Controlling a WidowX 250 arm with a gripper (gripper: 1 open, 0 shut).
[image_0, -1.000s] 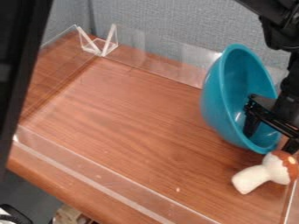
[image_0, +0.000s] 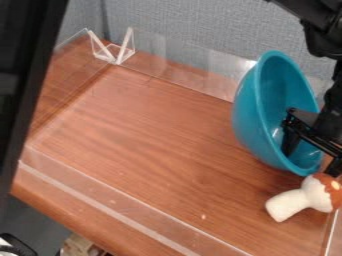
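Observation:
A teal bowl (image_0: 250, 110) stands tilted on its side at the right of the wooden table, its opening facing right toward the black arm. My gripper (image_0: 305, 135) is at the bowl's lower right, partly inside its opening and over the rim; whether its fingers are open or shut is unclear. Just below lies a white toy mushroom with a red-orange, white-spotted cap (image_0: 319, 188), on its side with the stem pointing lower left.
The wooden table (image_0: 134, 150) is clear across its middle and left. Clear plastic walls edge it, with a white bracket (image_0: 114, 53) at the back left corner. A grey padded wall stands behind.

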